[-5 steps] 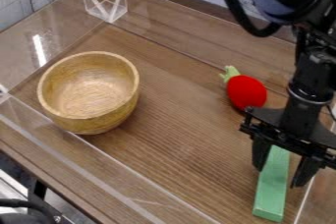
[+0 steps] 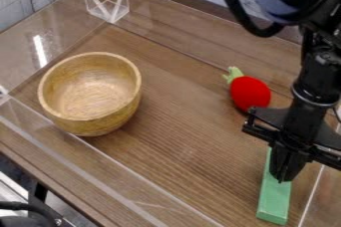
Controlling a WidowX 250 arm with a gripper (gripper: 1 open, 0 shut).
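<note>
My black gripper [image 2: 282, 161] is at the right, low over a flat green rectangular block [image 2: 274, 201] that lies on the wooden table near the front. The gripper covers the block's far end; its fingertips are dark and overlap there, so what lies between them is hard to see. A red object with a pale green tip [image 2: 249, 93], like a vegetable, lies just behind the gripper, left of the arm.
A wooden bowl [image 2: 90, 94] sits at the left. A clear angular plastic piece [image 2: 104, 4] stands at the back left. The middle and back of the wooden table [image 2: 173, 42] are mostly clear.
The gripper's fingers have closed over the green block's far end, covering more of it than a second ago. The other objects have not moved.
</note>
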